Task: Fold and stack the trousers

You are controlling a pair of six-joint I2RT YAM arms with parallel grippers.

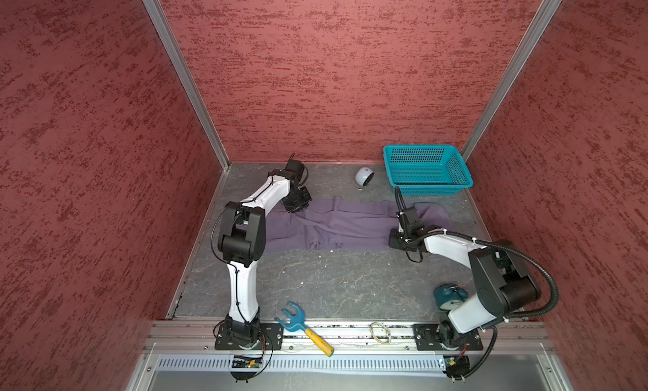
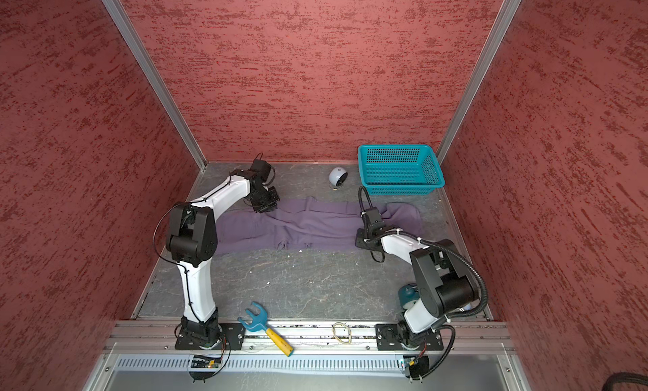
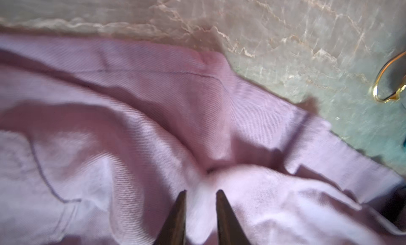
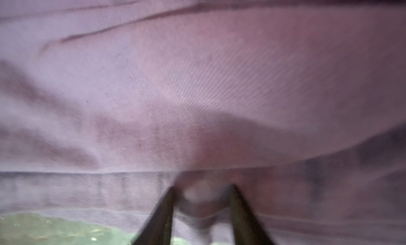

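Lilac trousers lie stretched sideways across the middle of the table, creased, with a small raised fold on their far edge. At their far left part, my left gripper points down at the cloth. Its fingers stand apart, with a ridge of fabric showing in the gap. Over the near edge towards the right end is my right gripper, its fingers wider apart, and a bulge of cloth shows between them. In the top views the arms hide both sets of fingertips.
A teal basket stands empty at the back right, with a small white and black object to its left. A dark teal mug-like object sits by the right arm's base. Bare table lies in front of the trousers.
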